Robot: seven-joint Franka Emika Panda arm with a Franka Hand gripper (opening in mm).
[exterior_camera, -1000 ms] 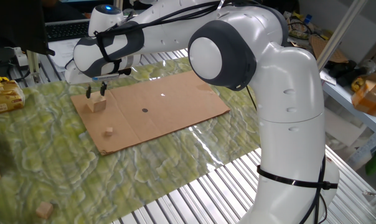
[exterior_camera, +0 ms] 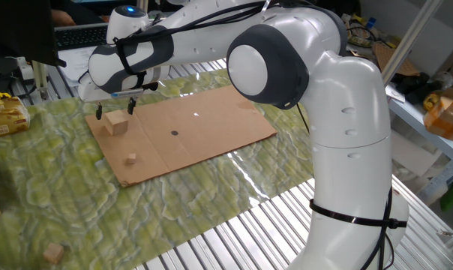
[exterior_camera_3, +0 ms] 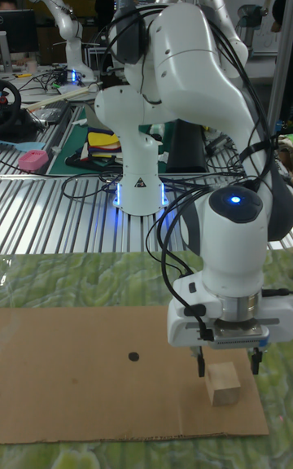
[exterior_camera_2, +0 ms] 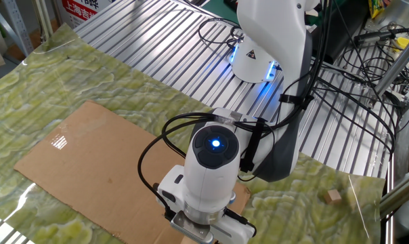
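Note:
A pale wooden block (exterior_camera: 116, 123) rests on the brown cardboard sheet (exterior_camera: 204, 120), near its far left corner in exterior view 1. My gripper (exterior_camera: 115, 110) is directly over it, fingers pointing down. Its fingers are open, wider than the block, with one black finger (exterior_camera: 131, 107) to each side. In exterior view 3 the gripper (exterior_camera_3: 229, 365) shows the same stance, and the block (exterior_camera_3: 223, 383) sits on the cardboard between and slightly below the fingertips. In exterior view 2 the arm hides both fingers and block.
A small wooden cube (exterior_camera: 131, 159) lies on the cardboard close to the block. Another cube (exterior_camera: 54, 253) is on the green marbled mat. A dark round spot (exterior_camera: 174, 133) marks the cardboard's clear middle. A yellow bag (exterior_camera: 5, 116) stands at the mat's left.
One second ago the fingers were close together at the block; now they have spread apart. The block and arm look unmoved.

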